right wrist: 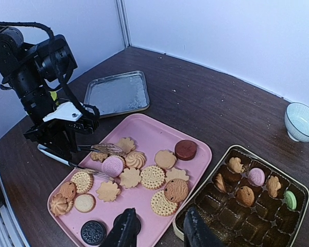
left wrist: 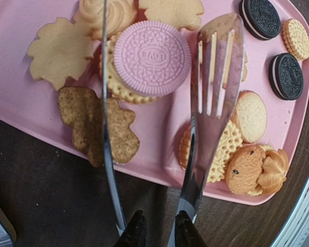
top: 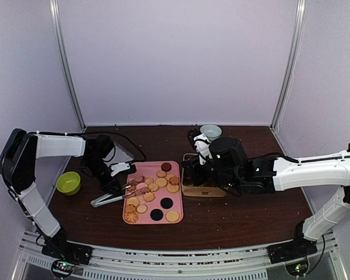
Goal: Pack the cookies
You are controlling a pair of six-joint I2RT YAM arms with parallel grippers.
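Note:
Metal tongs [left wrist: 208, 108] lie across the pink tray [top: 151, 219], their slotted end around a pink cookie [left wrist: 152, 56] on a round biscuit. My left gripper is down at the tongs' arms; whether it grips them I cannot tell. Assorted cookies cover the tray, among them dark sandwich cookies [left wrist: 286, 76]. The divided cookie box [right wrist: 262, 208] holds several cookies, with empty compartments too. My right gripper hangs over the gap between tray and box, its fingers apart.
A metal tray [right wrist: 116, 92] is behind the left arm. A green bowl [top: 68, 184] sits at the left, a pale bowl [right wrist: 301, 123] at the back right. The table's front and back centre are clear.

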